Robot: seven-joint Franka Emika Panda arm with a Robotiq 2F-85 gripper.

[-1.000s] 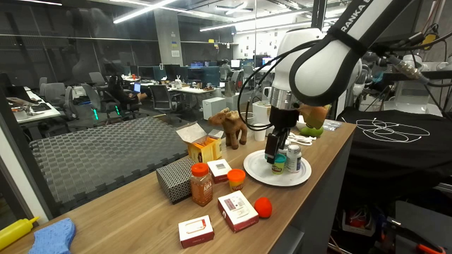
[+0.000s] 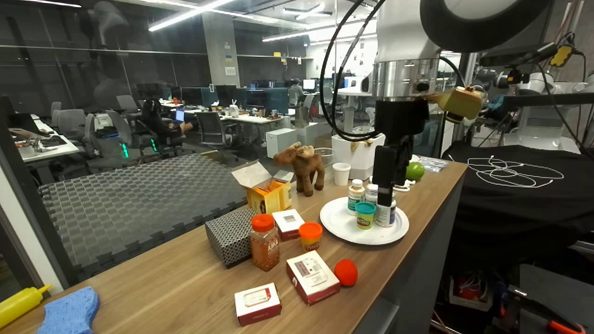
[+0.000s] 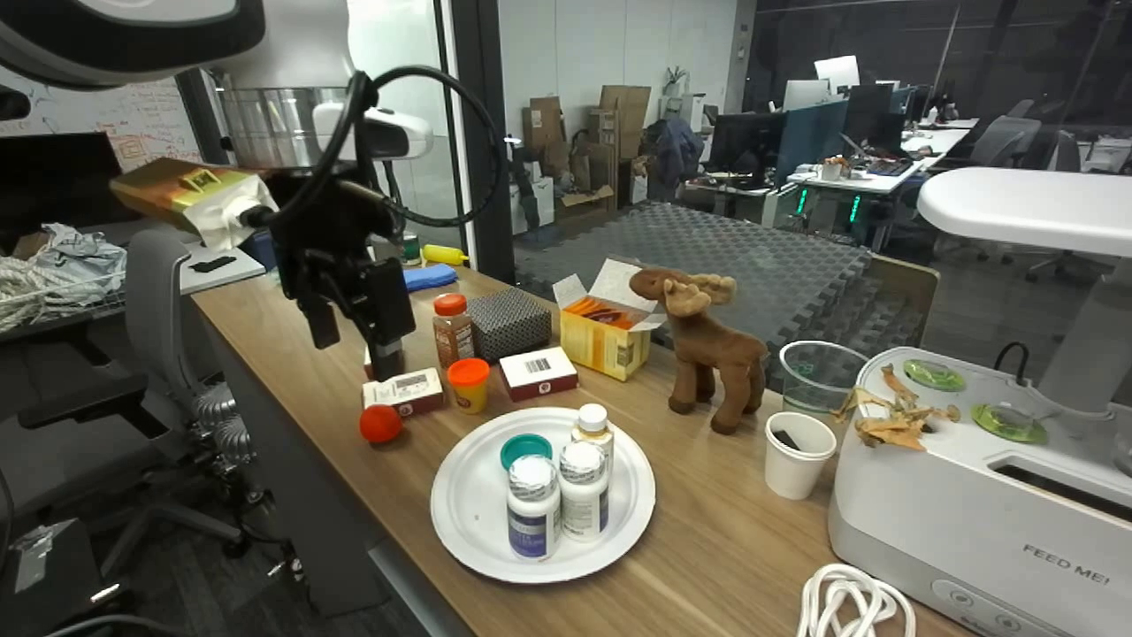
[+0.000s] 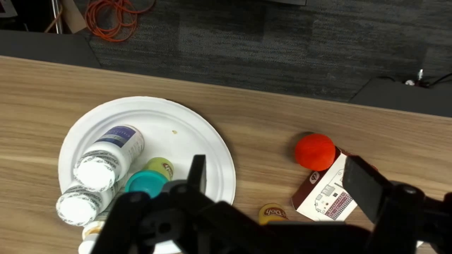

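My gripper hangs open above the counter, its two fingers spread wide with nothing between them. In the wrist view, the plate is off to one side and the red ball (image 4: 315,151) and the board-print box (image 4: 328,194) lie toward the other. On the white plate (image 3: 467,531) stand three pill bottles, one with a purple label (image 3: 532,510), along with a teal-lidded Play-Doh tub (image 2: 365,216). Near the plate sit an orange-lidded Play-Doh tub (image 3: 468,384) and a barcode box (image 2: 288,222). From exterior view 1, one finger (image 2: 384,175) covers part of the bottles.
A spice jar (image 2: 264,243), dark patterned box (image 2: 229,236), open yellow box (image 3: 607,338) and plush moose (image 3: 708,345) line the far side. A paper cup (image 3: 798,455) and white planter (image 3: 955,520) stand beyond the plate. Bare wood borders the counter's front edge.
My gripper has risen from low over the plate, beside the teal-lidded tub, and shifted right in exterior view 1. The plate and tabletop objects look unmoved.
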